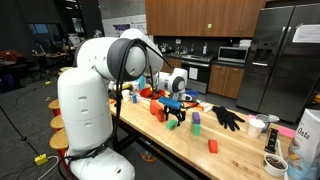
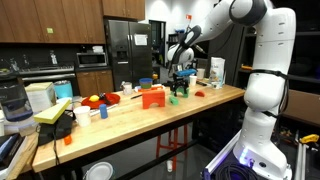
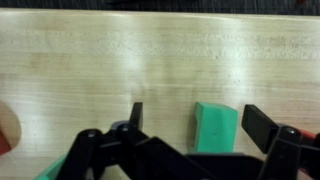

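Observation:
In the wrist view a green block (image 3: pixel 215 128) lies on the light wooden table, between my spread fingers and closer to the right one. My gripper is open, and nothing is held in it. Part of a second green object (image 3: pixel 52 170) shows at the lower left. From the first exterior view, the gripper (image 1: pixel 179 108) hangs over the table close to a green piece (image 1: pixel 171 125). A further green block (image 1: pixel 196 130) stands to its right, with a purple block (image 1: pixel 196 117) behind it. How high the fingertips are above the table is hard to tell.
A red box (image 2: pixel 153 98) stands near the gripper. A black glove (image 1: pixel 226 118), a small red block (image 1: pixel 213 146), a white bowl (image 1: pixel 256 128) and several containers lie to the right. The table's front middle (image 1: pixel 195 155) is largely bare.

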